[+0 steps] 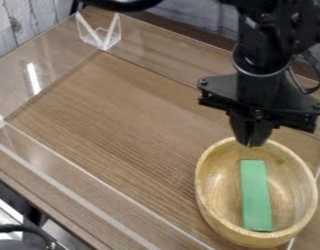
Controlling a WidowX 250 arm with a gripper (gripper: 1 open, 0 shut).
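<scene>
A wooden bowl (pixel 215 203) sits at the lower right of the table, holding a long green block (pixel 256 200) lying lengthwise toward the camera. The black robot gripper (pixel 258 134) hangs over the bowl's far rim, its tip above the upper end of the block. Whether its fingers are open or shut cannot be made out; the block lies in the bowl below it.
The wooden table (pixel 104 117) is bare across its left and middle. A clear plastic piece (pixel 100 29) stands at the back left. Cables and a dark gap lie beyond the lower left edge.
</scene>
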